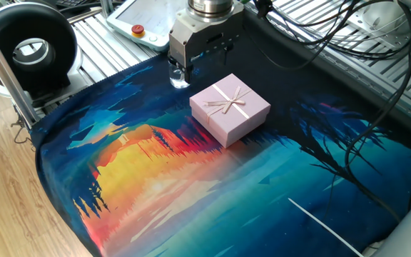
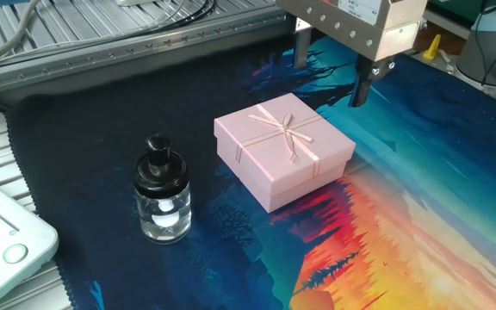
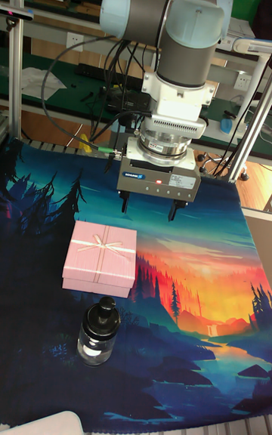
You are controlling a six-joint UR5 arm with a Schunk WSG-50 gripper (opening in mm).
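Note:
A pink gift box (image 2: 274, 155) with a ribbon bow on its lid sits closed on the printed cloth (image 3: 193, 338). Beside it stands a clear bottle (image 2: 163, 194) with a black top, upright and apart from the box. My gripper (image 3: 148, 215) hangs above the cloth on the arm's side of the box, its two black fingers (image 2: 364, 82) spread wide apart. Between them there is nothing. In exterior view 1 the gripper body covers most of the bottle (image 1: 179, 77), leaving only its clear lower part visible.
A white teach pendant (image 1: 140, 21) with a red button lies at the cloth's edge. Black cables (image 1: 377, 107) hang over the cloth on the right in exterior view 1. The sunset-coloured part of the cloth is bare.

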